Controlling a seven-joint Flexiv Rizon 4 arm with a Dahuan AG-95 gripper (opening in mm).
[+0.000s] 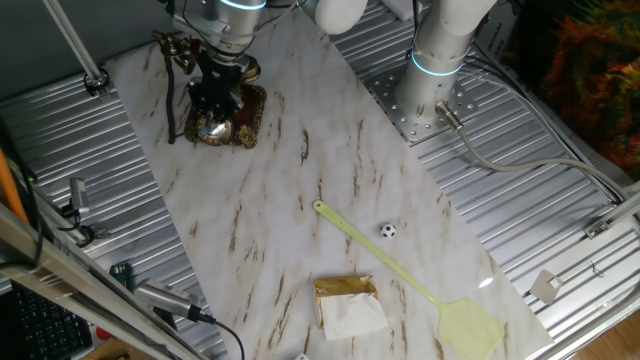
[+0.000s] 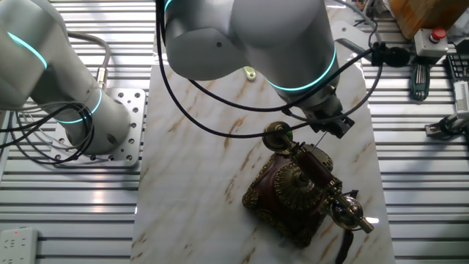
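An antique-style telephone [image 2: 297, 187], dark red with brass trim, sits at one end of the marble-patterned table. Its handset [image 2: 316, 169] lies across the top. My gripper [image 1: 214, 112] is over the telephone in exterior view 1 and hides much of it. In exterior view 2 the black gripper [image 2: 333, 126] shows beside the handset, partly behind the arm and its cables. A shiny silvery patch [image 1: 214, 131] appears just below the fingers; whether it belongs to the telephone or to something held is unclear. The finger gap is hidden in both views.
A pale green fly swatter [image 1: 385, 258], a small black-and-white ball [image 1: 388, 230] and a gold-and-white packet [image 1: 350, 308] lie farther along the table. The middle of the tabletop [image 1: 270, 210] is clear. Loose cables [image 2: 220, 132] loop around the arm.
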